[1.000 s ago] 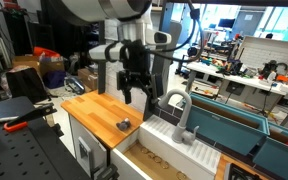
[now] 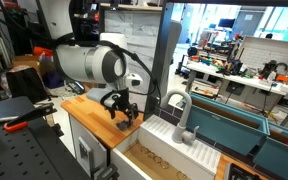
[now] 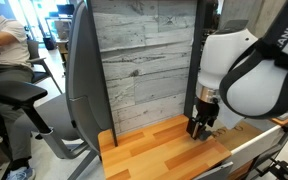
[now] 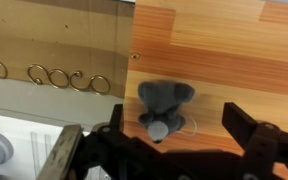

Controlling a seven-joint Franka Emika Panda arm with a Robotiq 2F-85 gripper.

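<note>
On the wooden counter sits a small dark grey object with a pale round part, near the counter's edge. It is a small grey plush toy mouse. Directly over it is my gripper, open, with one finger to either side of the object in the wrist view. From exterior view 1 the gripper appears just above the object, partly hiding it. In exterior view 2 the gripper is low over the counter's right part, and the object is mostly hidden.
Beside the counter an open drawer shows ring-like marks on its floor. A white sink unit with a curved faucet adjoins it. Behind the counter stands a grey plank-patterned wall. The counter's left part is clear.
My arm has come down steadily from high above the counter to just over the small object. The object appears to stay in place.
</note>
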